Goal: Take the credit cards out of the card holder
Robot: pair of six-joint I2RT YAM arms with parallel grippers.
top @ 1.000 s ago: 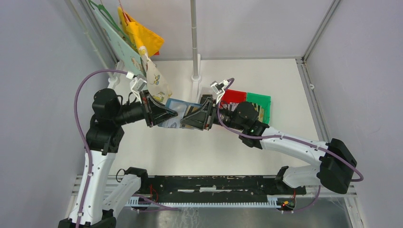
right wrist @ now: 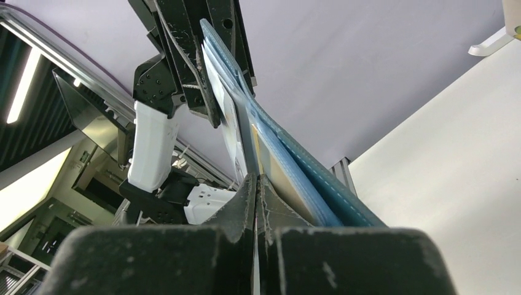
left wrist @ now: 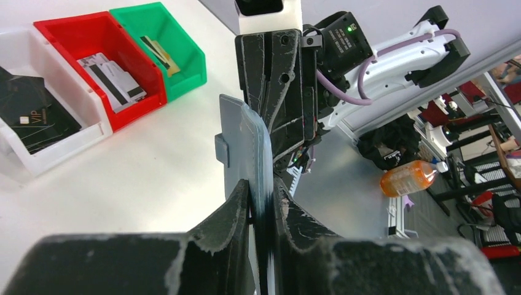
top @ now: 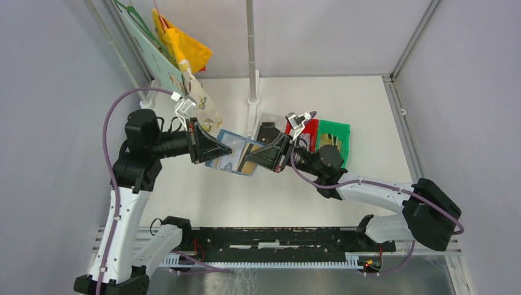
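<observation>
A thin clear card holder [top: 230,142] with a blue edge is held above the table, between my two arms. My left gripper [top: 231,151] is shut on its left side; in the left wrist view the holder [left wrist: 238,138] stands edge-on between the dark fingers. Inside it, a card [right wrist: 230,126] with a grey stripe shows in the right wrist view. My right gripper [top: 247,158] is shut at the holder's right part, where a gold-and-black band shows. In the right wrist view its fingertips meet the card edges, and whether they pinch one I cannot tell.
At the back right stand a white bin [left wrist: 101,132] with black cards, a red bin [left wrist: 58,27] with whitish cards and a green bin [left wrist: 193,67] with gold cards. Hanging cloths [top: 178,43] are at the back left. The front table is clear.
My right gripper has shifted to the right, its tips now nearer the holder's right edge. The left gripper and the holder have moved slightly right and toward the front.
</observation>
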